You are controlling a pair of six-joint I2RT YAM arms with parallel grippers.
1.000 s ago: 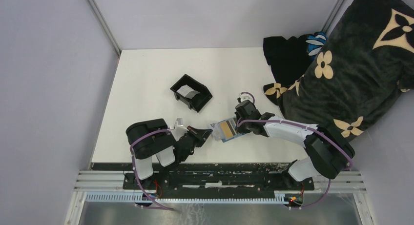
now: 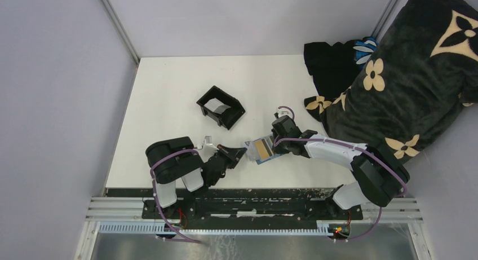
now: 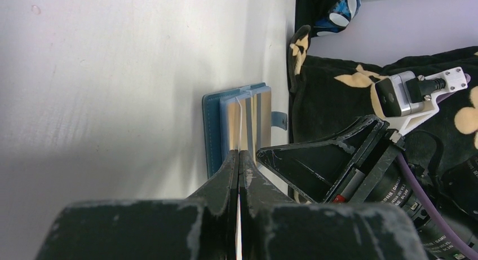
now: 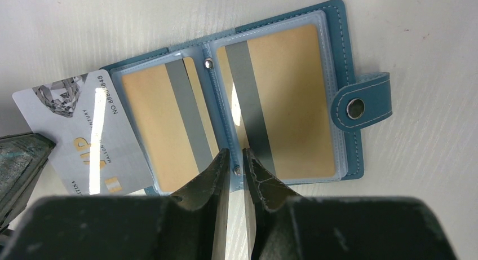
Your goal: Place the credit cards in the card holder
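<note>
The blue card holder lies spread on the table, a tan card with a grey stripe under each clear pocket. A silver credit card meets the mouth of its left pocket; whether the edge is inside cannot be told. My left gripper is shut on this card, which appears edge-on as a thin white line between the fingertips. Over the holder's lower edge near the fold, my right gripper is slightly open, a narrow gap between its fingers. In the top view it covers the holder's right part.
A black box with pale cards inside stands farther back on the white table. A dark patterned cushion and black cloth crowd the right side. The table's far left is bare.
My left gripper has shifted a little to the right, toward the holder. The right arm and the holder look unmoved.
</note>
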